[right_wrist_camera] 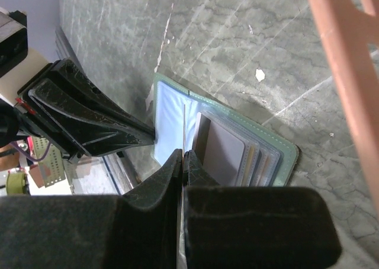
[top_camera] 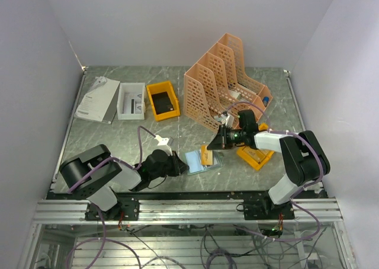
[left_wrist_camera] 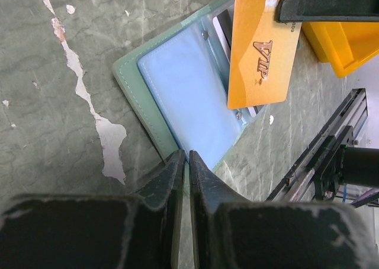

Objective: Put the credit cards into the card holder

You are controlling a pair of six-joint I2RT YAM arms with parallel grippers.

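The card holder [left_wrist_camera: 189, 91] lies open on the table, its pale blue panel beside sleeves with cards [right_wrist_camera: 228, 150]. My left gripper [top_camera: 182, 168] is shut on the holder's near edge. An orange card [top_camera: 206, 154] stands over the sleeves, held in my shut right gripper [top_camera: 211, 144]; in the right wrist view it shows only as a thin edge. Whether its lower end is inside a sleeve I cannot tell.
An orange tray [top_camera: 254, 161] sits right of the holder, beside a peach slotted rack [top_camera: 201, 91]. A white bin [top_camera: 121, 106] and a yellow bin [top_camera: 166, 114] stand at the back left. The table left of the holder is clear.
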